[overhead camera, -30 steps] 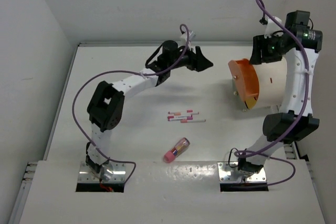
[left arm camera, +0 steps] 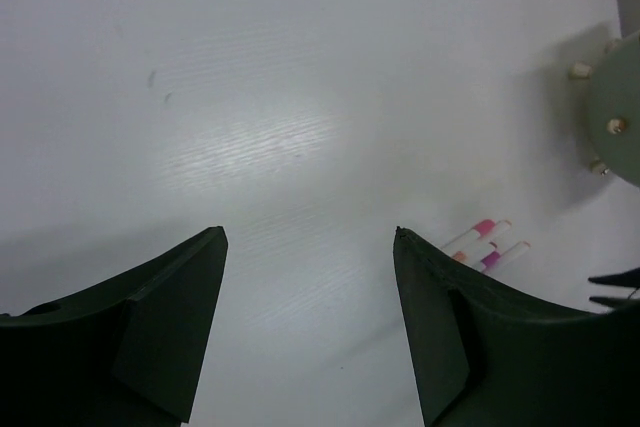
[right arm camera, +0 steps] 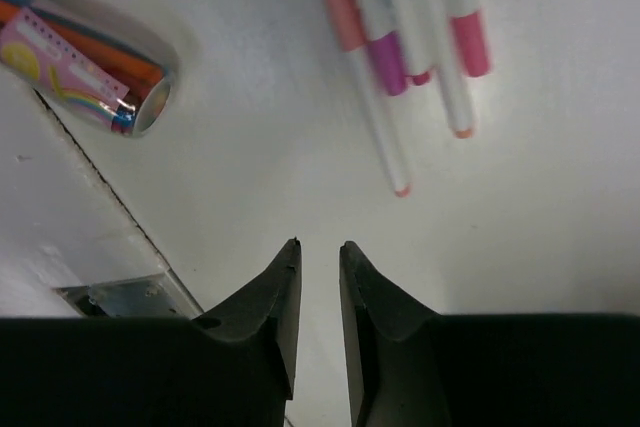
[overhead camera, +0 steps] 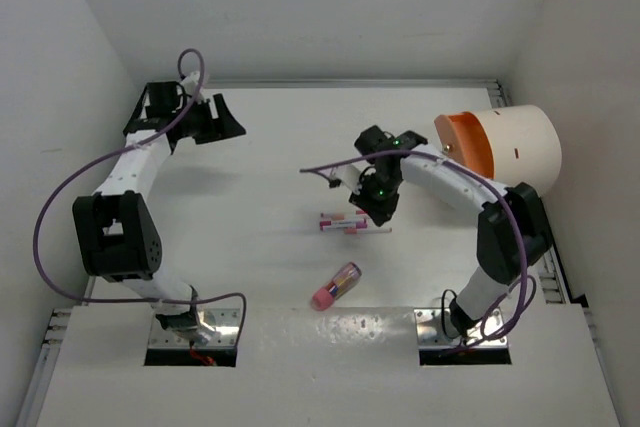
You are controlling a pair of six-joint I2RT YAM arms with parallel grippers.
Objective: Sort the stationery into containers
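Note:
Several white pens with pink, purple and orange parts (overhead camera: 340, 225) lie near the table's middle, also seen as pens (right arm camera: 372, 107) in the right wrist view. Above them, my right gripper (overhead camera: 375, 212) points down, its narrow fingertips slightly apart and empty. A pencil tube with a pink end (overhead camera: 335, 285) (right arm camera: 100, 67) lies toward the front edge. My left gripper (overhead camera: 225, 119) is over the back left of the table, open and empty. A cream cylindrical container with an orange front (overhead camera: 515, 147) stands at the right.
The table's left and centre back (overhead camera: 270, 147) are clear. The front edge runs just beyond the pencil tube. Walls close in the sides and back.
My left gripper has moved from the back centre far to the left. My right gripper has come from over the container down and leftward to above the pens.

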